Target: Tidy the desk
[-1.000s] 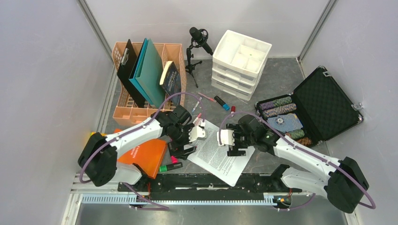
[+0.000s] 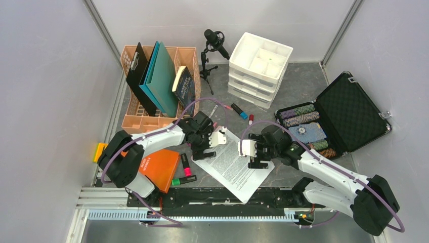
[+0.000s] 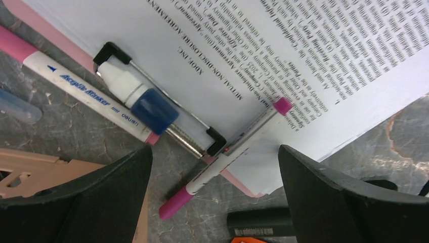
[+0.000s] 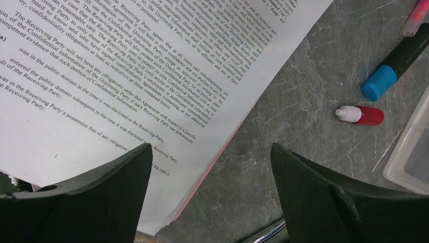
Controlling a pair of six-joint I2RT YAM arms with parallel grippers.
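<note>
The printed paper lies on the grey desk, with pens and markers around it. My left gripper stands open over its upper left part; between and beyond its fingers, a white pen with magenta ends, another pink-tipped pen and a blue-capped item with white top lie on or beside the paper. My right gripper is open over the paper's right edge, nothing between its fingers. A blue-capped marker and small red bottle lie behind it.
A peach organizer holds folders and a book at back left. A microphone, white drawer unit and open case stand at back and right. An orange notebook and markers lie front left.
My left gripper has moved right and slightly upward in the top view over the paper. My right gripper has shifted slightly rightward.
</note>
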